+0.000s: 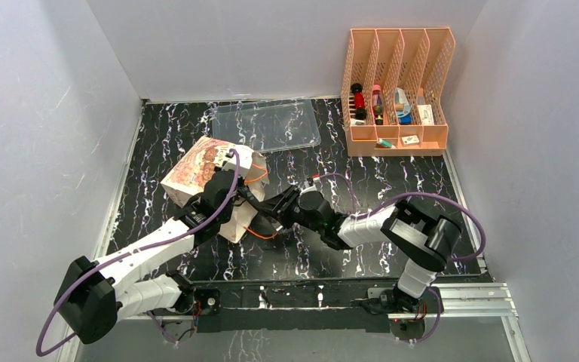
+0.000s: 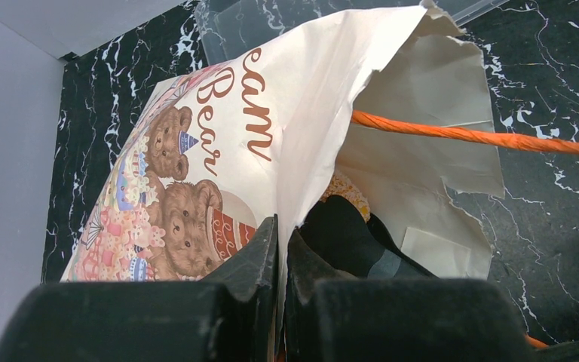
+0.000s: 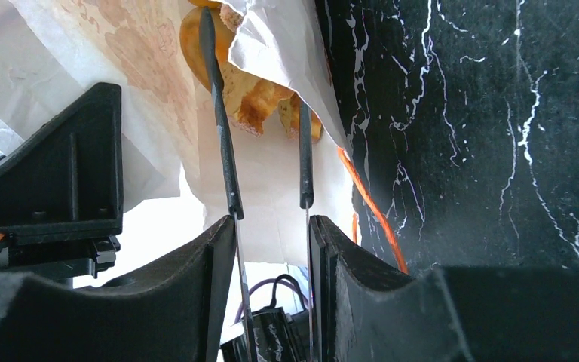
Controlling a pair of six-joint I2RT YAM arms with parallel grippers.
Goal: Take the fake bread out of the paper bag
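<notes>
The paper bag [image 1: 196, 167], white with printed bears, lies on its side with its mouth facing right. My left gripper is shut on the edge of the bag's mouth; paper shows between its fingers. Several fake breads lie inside: a brown piece [image 3: 260, 104] shows in the right wrist view, and a sprinkled piece in the left. Through the mouth reaches a pair of black-tipped tongs between my right gripper's fingers, its long thin arms parted. Browned bread shows between and beyond them. A paper flap covers one tip of the tongs.
Orange cord handles [image 2: 482, 137] hang from the bag's mouth, one close to the right gripper. Behind the bag lies a clear plastic lid [image 1: 271, 124]. A pink divided rack [image 1: 399, 143] with small items stands at the back right. Dark marble table [image 1: 422, 181] is bare on the right.
</notes>
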